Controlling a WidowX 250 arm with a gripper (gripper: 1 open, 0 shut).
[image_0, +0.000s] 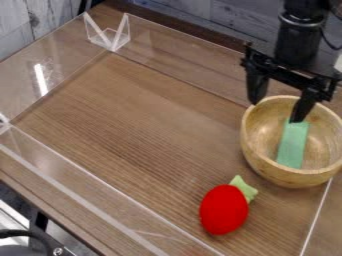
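My black gripper (274, 85) hangs open over the wooden bowl (254, 164) on the right, with its fingers near the bowl's back rim. In the bowl lies a green block (293, 144). A red oval object (225, 210) with a green top (243, 188) lies in front of the bowl, toward the bottom of the view.
A small white wire-like or clear object (107, 30) stands at the back left. The middle and left of the tan table (114, 130) are clear.
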